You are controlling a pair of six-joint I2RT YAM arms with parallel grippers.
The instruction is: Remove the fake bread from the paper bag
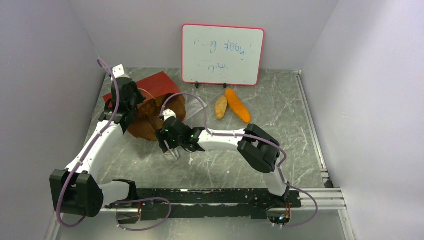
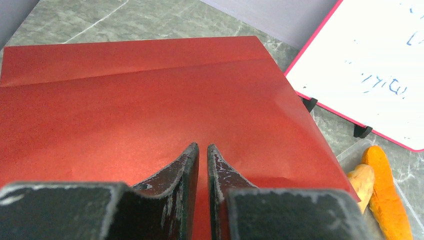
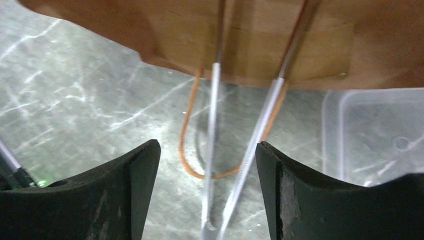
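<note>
The paper bag, red outside [image 2: 125,110] and brown inside [image 1: 150,125], lies open at the back left. My left gripper is shut over it; what it grips is hidden. My right gripper is part open in front of the bag's mouth, with a pair of pale tongs [image 3: 212,125] and an orange handle loop [image 3: 186,125] beyond its fingers. A small pale loaf [image 1: 220,107] and a long orange loaf [image 1: 237,105] lie outside the bag, right of it.
A whiteboard [image 1: 222,52] stands at the back. A clear plastic tray [image 3: 380,140] lies beside the bag. The right side of the table is clear.
</note>
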